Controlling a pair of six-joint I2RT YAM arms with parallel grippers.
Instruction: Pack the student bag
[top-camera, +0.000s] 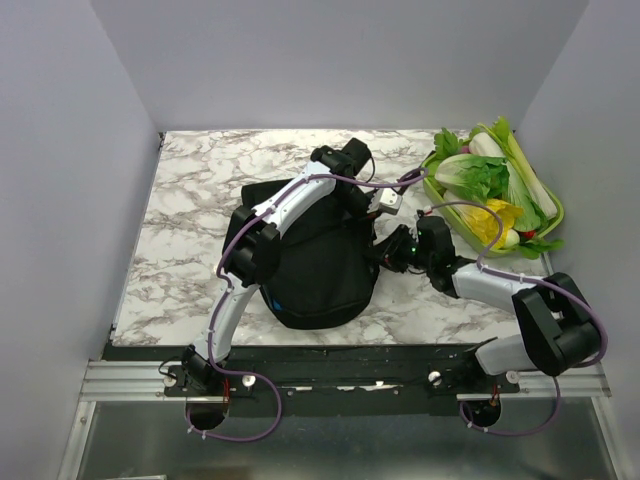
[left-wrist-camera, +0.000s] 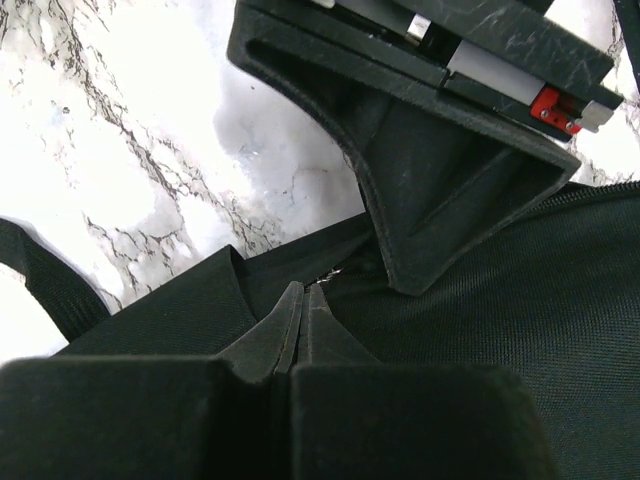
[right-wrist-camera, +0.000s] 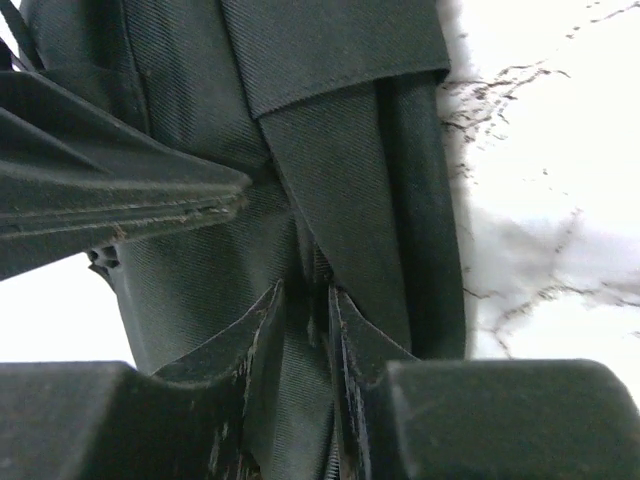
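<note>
The black bag (top-camera: 320, 275) lies flat on the marbled table, partly covered by my left arm. In the left wrist view, my left gripper is shut, its tips at the bag's dark fabric (left-wrist-camera: 480, 330) beside a small shiny bit that may be a zipper pull. Whether anything thin sits between those tips cannot be told. At the bag's right edge, my right gripper is part open, its tips close against a fold of the fabric (right-wrist-camera: 340, 170). From the left, a dark pointed finger (right-wrist-camera: 130, 190) reaches into the right wrist view.
A green basket (top-camera: 553, 222) full of vegetables stands at the back right. Bare table (top-camera: 185, 210) shows left of the bag, with more at the back. A dark strap (left-wrist-camera: 50, 280) lies loose in the left wrist view. Both grippers work close together.
</note>
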